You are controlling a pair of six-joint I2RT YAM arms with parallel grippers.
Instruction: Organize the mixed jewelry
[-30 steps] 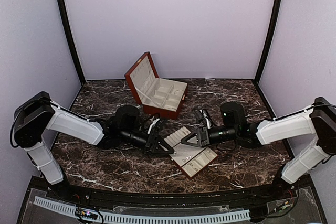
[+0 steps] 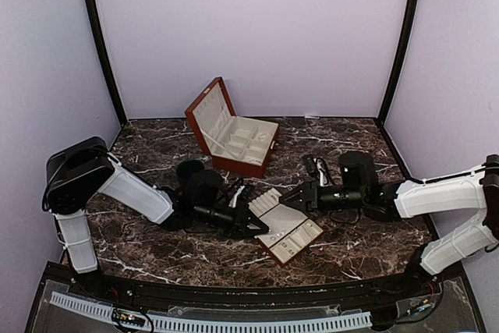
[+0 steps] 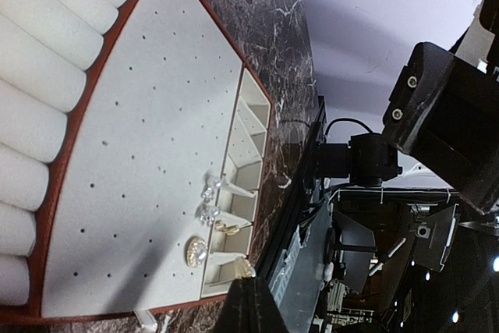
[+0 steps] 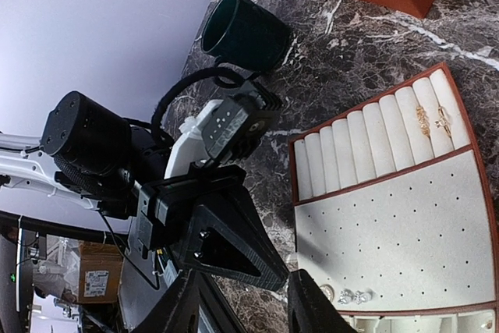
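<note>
The jewelry tray [image 2: 284, 224] lies on the marble table, with ring rolls, a perforated white panel [image 3: 140, 154] and small compartments. On the panel's lower edge sit clear stud earrings [image 3: 209, 212] and a pearl-rimmed piece [image 3: 195, 253]; gold pieces [image 3: 228, 228] lie in a compartment. Two gold pieces [image 4: 423, 121] stand in the rolls. My left gripper is shut over the tray's lower edge, a small pale gold item showing at its tips; whether held is unclear. My right gripper is part open above the tray, nothing visible between its fingers.
An open red jewelry box [image 2: 242, 150] with empty-looking compartments stands at the back. A dark green cup [image 4: 243, 33] stands behind the left arm. The table's front edge is close below the tray; the back right of the table is clear.
My left gripper has moved slightly down and right over the tray. My right arm has shifted right, away from the tray's middle.
</note>
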